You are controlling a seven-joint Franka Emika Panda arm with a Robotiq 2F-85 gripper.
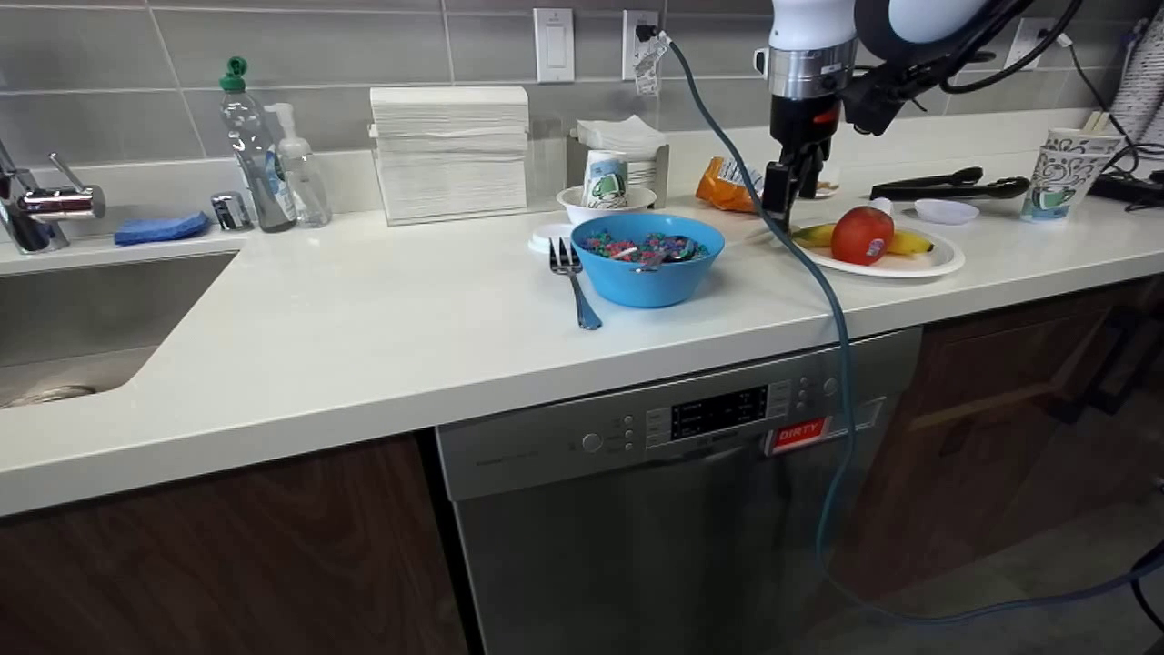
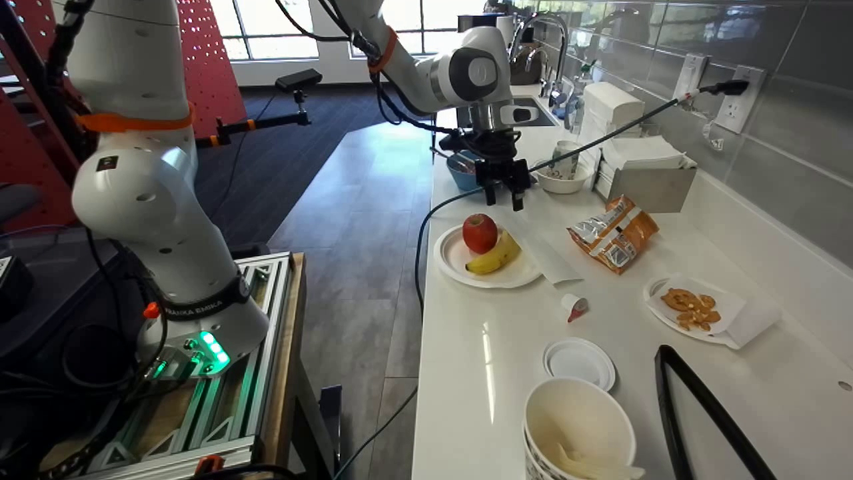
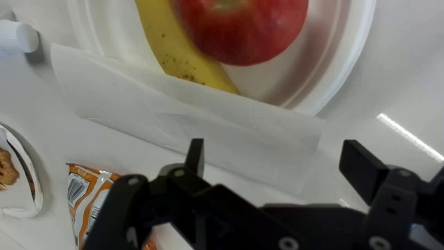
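Note:
My gripper stands open above the counter, its black fingers (image 3: 194,156) well apart and nothing between them. Beneath it in the wrist view lies a folded white paper sheet (image 3: 233,133), one edge overlapping the white plate (image 3: 353,54). On that plate sit a red apple (image 3: 249,29) and a yellow banana (image 3: 187,58) side by side. From the second exterior view, the gripper (image 2: 504,200) hangs just beyond the plate (image 2: 448,260), apart from the apple (image 2: 480,233) and banana (image 2: 496,255).
A blue bowl (image 1: 649,286) of wrapped sweets stands left of the gripper, with a fork (image 1: 580,293) beside it. An orange snack bag (image 2: 620,236) lies near the wall. A cable (image 1: 813,273) crosses close to the arm. Free counter stretches left towards the sink (image 1: 98,317).

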